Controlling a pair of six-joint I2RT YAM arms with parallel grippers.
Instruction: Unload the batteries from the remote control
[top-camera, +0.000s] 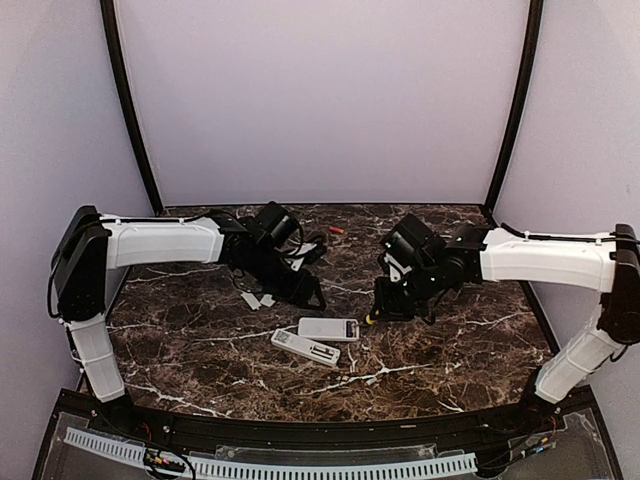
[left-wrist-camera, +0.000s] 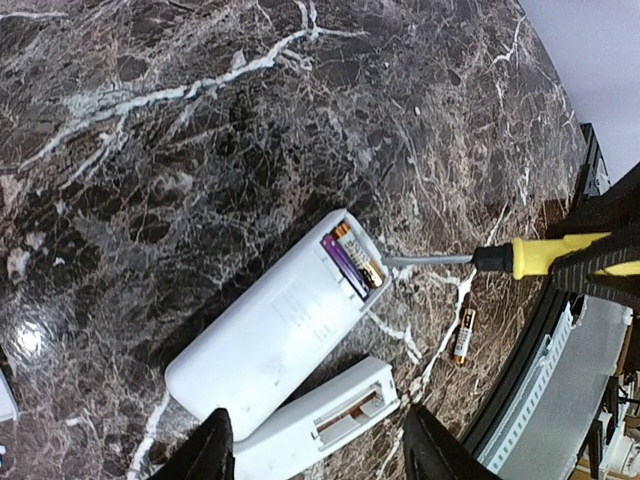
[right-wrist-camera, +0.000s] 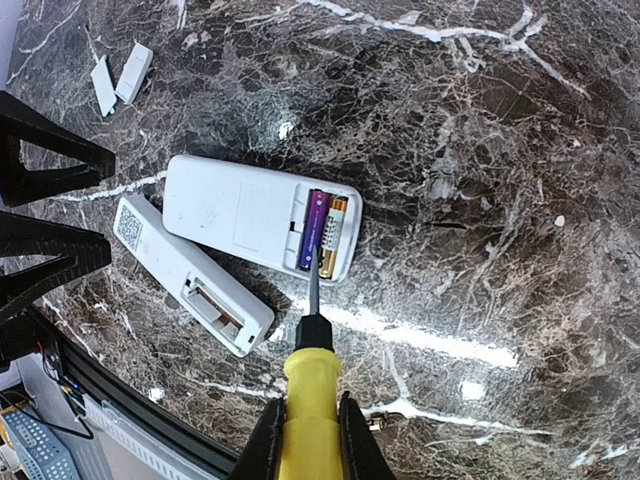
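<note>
A white remote (right-wrist-camera: 222, 208) lies with its battery compartment open at its right end. Inside, a purple battery (right-wrist-camera: 313, 222) and an orange-and-white battery (right-wrist-camera: 334, 232) sit side by side. My right gripper is shut on the yellow screwdriver (right-wrist-camera: 312, 385). The screwdriver's tip reaches the near end of the batteries in the right wrist view; whether it touches them I cannot tell. Just behind the remote, my left gripper (top-camera: 314, 305) stands open, its fingers (left-wrist-camera: 212, 455) apart with nothing between them.
A second white remote (right-wrist-camera: 165, 245) lies in front, its compartment empty. One loose battery (left-wrist-camera: 464, 336) rests near the table's front edge. Two small white pieces (right-wrist-camera: 134, 73) lie behind on the left, and a red object (top-camera: 336, 230) at the back. Bare table extends to the right.
</note>
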